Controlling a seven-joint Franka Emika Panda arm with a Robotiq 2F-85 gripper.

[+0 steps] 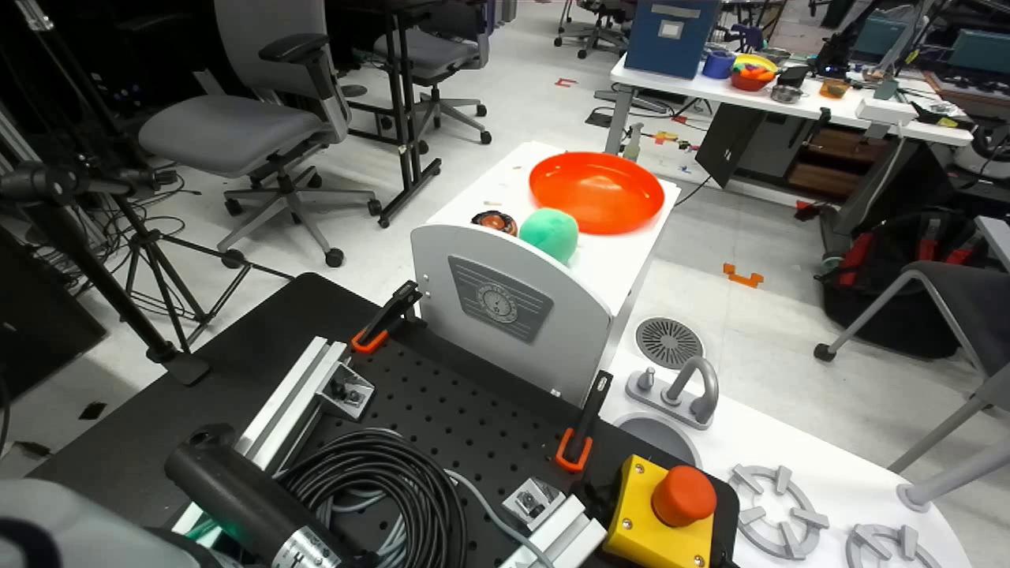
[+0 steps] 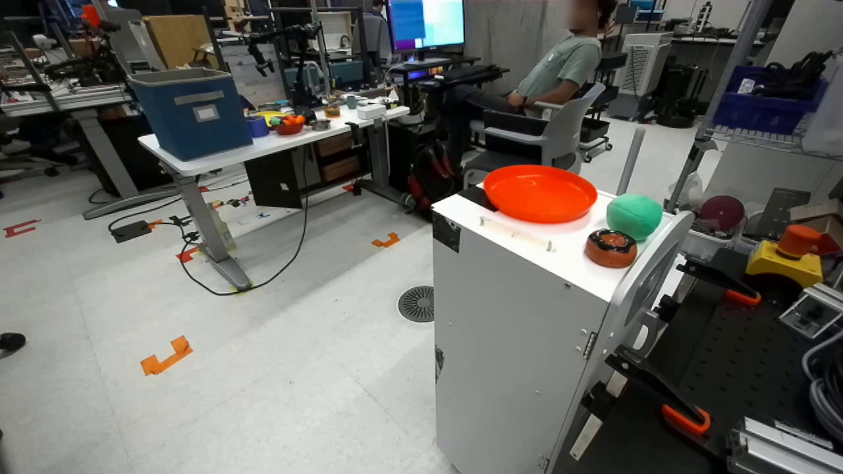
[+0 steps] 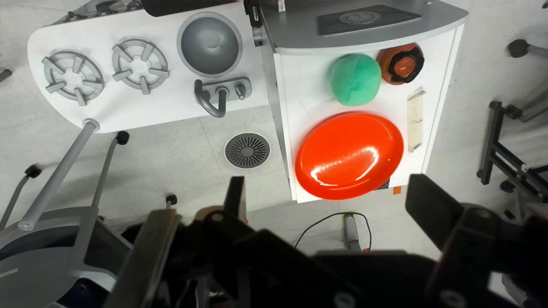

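On the white cabinet top lies a wide orange plate (image 3: pixel 349 154), with nothing on it. A soft green ball (image 3: pixel 355 79) sits close to the plate's edge, near the grey back panel. Beside the ball is a round brown toy (image 3: pixel 401 63) with a dark ring on top. In the wrist view my gripper stands open, its fingers (image 3: pixel 434 210) far apart and nothing held between them. The plate, ball and brown toy all lie beyond the fingertips, untouched. Neither exterior view shows the gripper.
A grey curved panel (image 1: pixel 511 303) rises along the cabinet's near edge. Beside it is a white toy counter with a faucet (image 1: pixel 696 393), a sink (image 3: pixel 210 44) and burners (image 3: pixel 139 64). A yellow emergency-stop box (image 1: pixel 660 511) and coiled cables (image 1: pixel 379 492) occupy the black base.
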